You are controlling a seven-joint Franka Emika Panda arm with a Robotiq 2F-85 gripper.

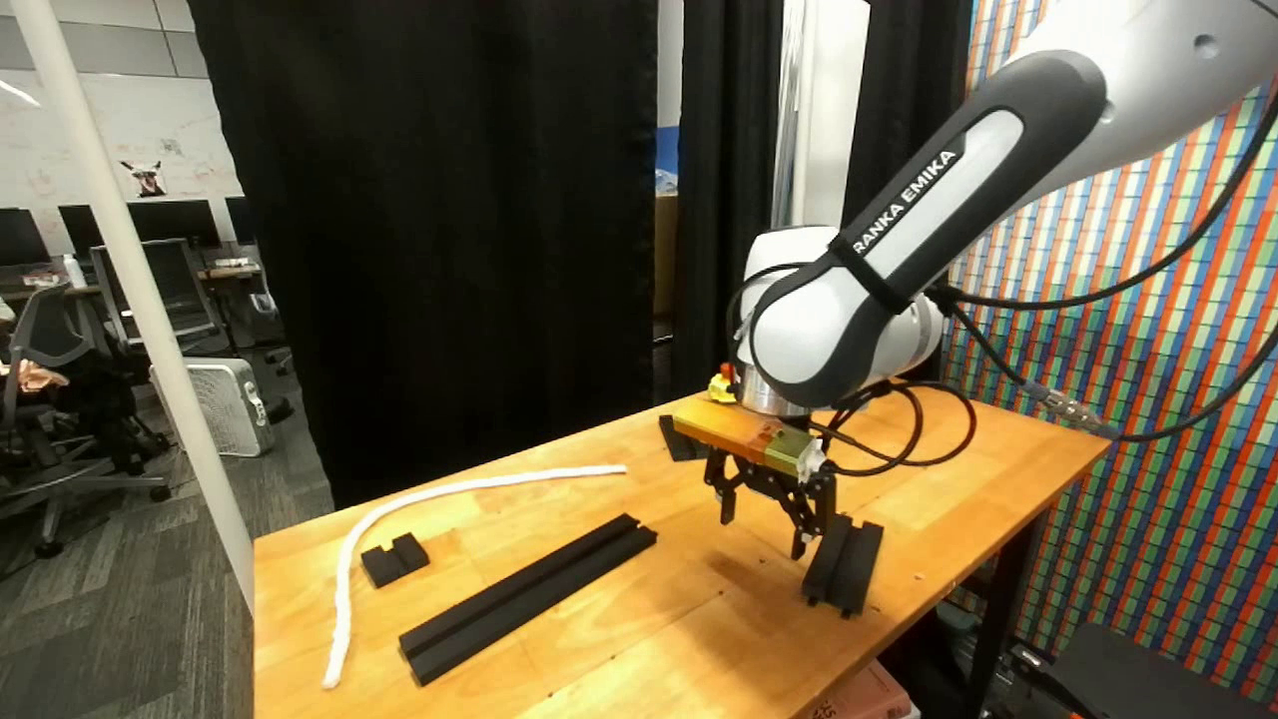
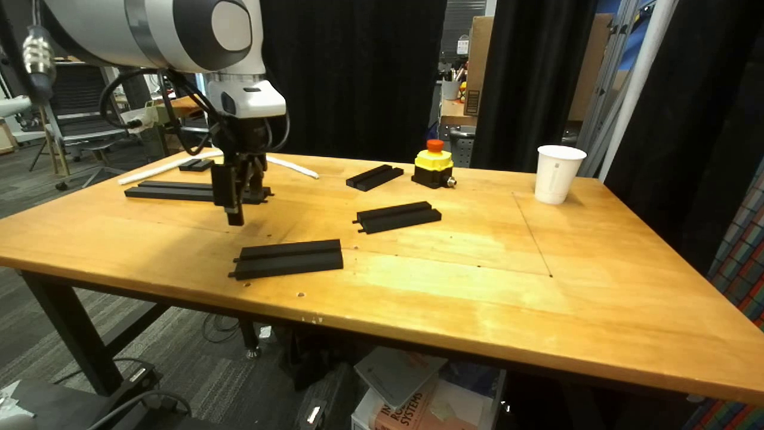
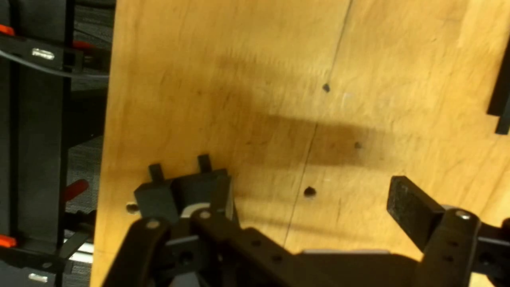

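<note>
My gripper is open above the wooden table, its two fingers well apart and nothing between them. Close to its right in exterior view 1 lies a short grooved black track piece. The same piece rests near the table's front edge in exterior view 2, with the gripper up and to its left. In the wrist view, its pegged end is partly hidden behind the left finger. A long black track piece lies left of the gripper, beside a curved white cord.
Other short black pieces lie at mid-table and farther back; a small black piece sits near the cord. Toward the back stand an emergency-stop button and a white paper cup. The table's right side in exterior view 2 is clear except for the white paper cup.
</note>
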